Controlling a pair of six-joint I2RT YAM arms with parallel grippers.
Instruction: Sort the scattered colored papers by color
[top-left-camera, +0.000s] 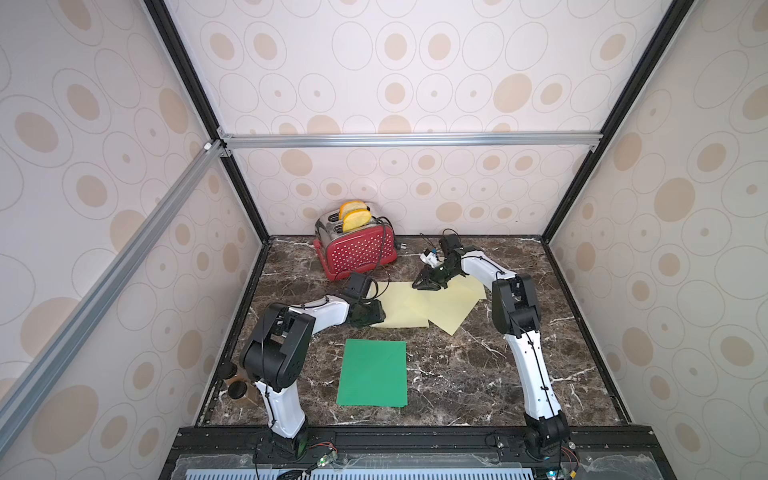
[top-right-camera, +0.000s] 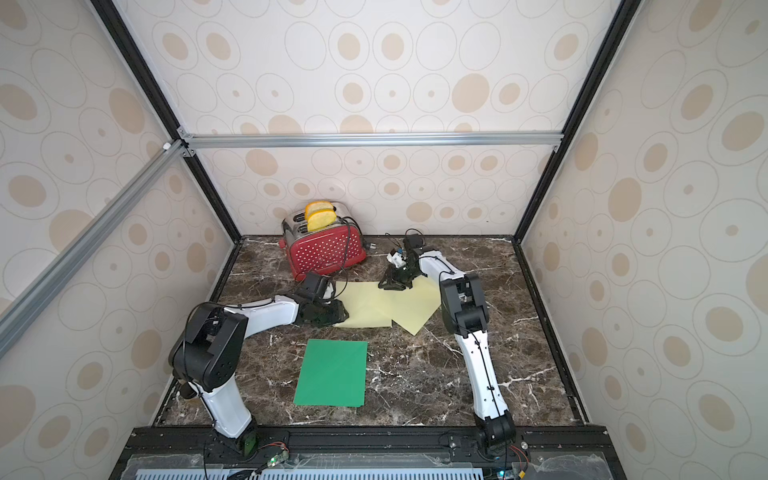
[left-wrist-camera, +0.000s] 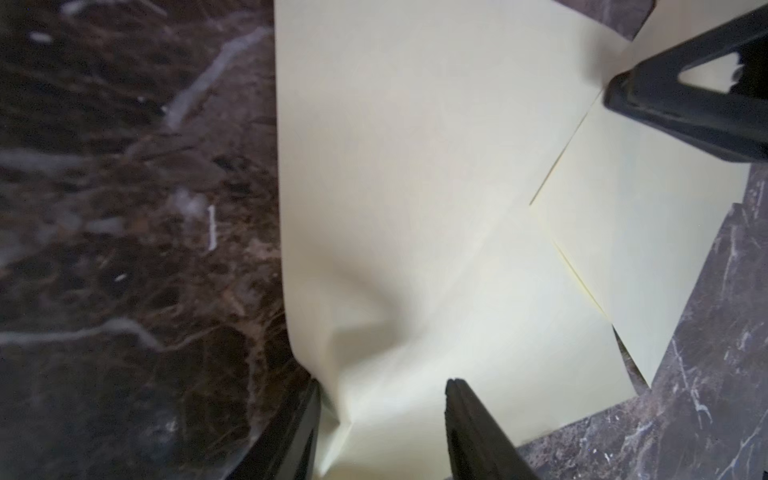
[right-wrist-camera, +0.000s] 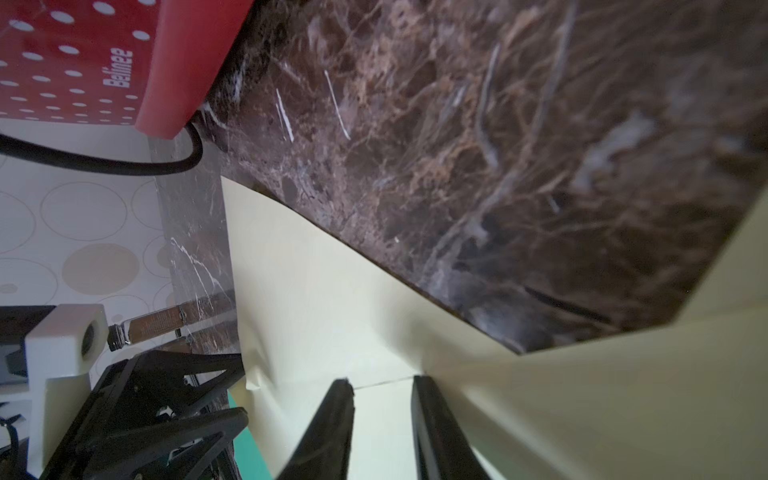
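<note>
Pale yellow papers (top-left-camera: 406, 316) overlap in the middle of the table. One of them is bent up in a crease (left-wrist-camera: 352, 352) beside my left gripper, whose fingers (left-wrist-camera: 300, 436) stand apart over the paper's left side. At the far edge of the yellow sheets, my right gripper hangs with its fingers (right-wrist-camera: 340, 416) parted by a narrower gap, pale paper (right-wrist-camera: 320, 296) showing between and beneath them. Whether either gripper touches the paper I cannot tell. Green paper (top-left-camera: 373, 373) lies flat and squared at the front, apart from the yellow.
A red dotted toaster with yellow slices stands at the back left, its black cable (right-wrist-camera: 104, 160) trailing near the papers. Bare marble table (top-left-camera: 472, 384) spreads on the right front.
</note>
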